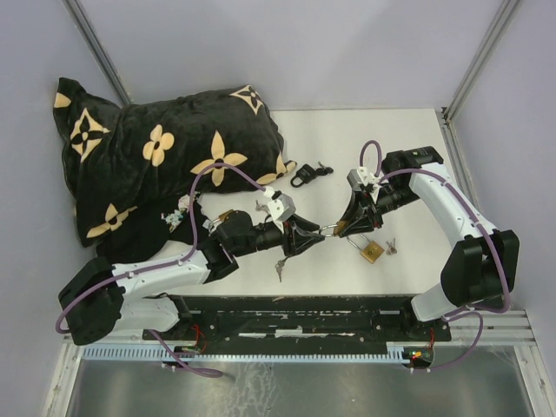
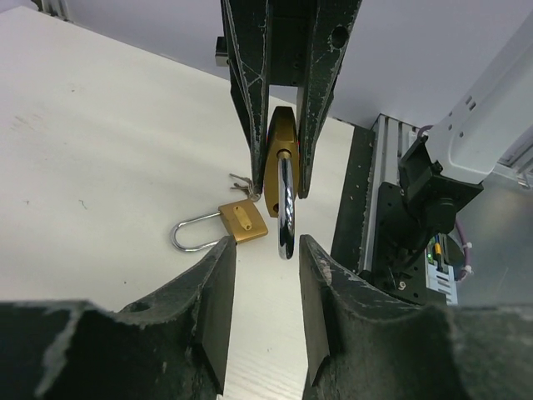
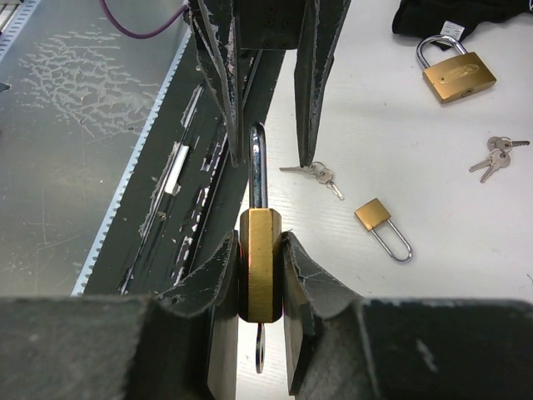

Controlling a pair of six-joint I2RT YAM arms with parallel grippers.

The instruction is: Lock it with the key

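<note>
My right gripper is shut on the body of a brass padlock [image 3: 261, 267], whose silver shackle [image 3: 258, 162] points toward my left gripper. A thin silver piece, seemingly the key [image 3: 260, 350], sticks out of the lock's other end; its blade is hidden. My left gripper is partly open at the shackle [image 2: 286, 204]. In the left wrist view the shackle's end lies between its fingertips, nearer the right one; whether they touch cannot be told. From above, the left gripper [image 1: 320, 231] faces the right gripper [image 1: 345, 226] closely over the table.
A brass padlock [image 1: 372, 252] and keys [image 1: 391, 247] lie below the right arm. A black padlock [image 1: 303, 175] with keys [image 1: 324, 168] sits farther back. More keys [image 1: 280, 268] lie below the left gripper. A dark patterned cushion [image 1: 174, 148] fills the back left.
</note>
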